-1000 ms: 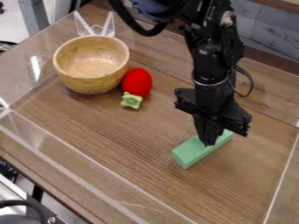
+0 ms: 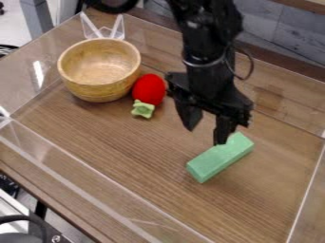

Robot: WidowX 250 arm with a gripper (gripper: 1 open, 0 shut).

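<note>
The dark gripper [image 2: 203,121] hangs over the wooden table, just above and behind a light green bar [image 2: 219,158] lying diagonally at the right. Its fingers point down, partly open, with nothing between them. Left of it lie a red round object [image 2: 148,88] and a small pale green piece [image 2: 143,110].
A wooden bowl [image 2: 99,69] sits at the upper left, with a white rabbit-ear shape [image 2: 102,26] behind it. The front and left of the table [image 2: 102,171] are mostly clear. A black cable [image 2: 26,228] is at the bottom left corner.
The gripper was low over the green bar, and now is up and back, left of where it was. The green bar looks unmoved.
</note>
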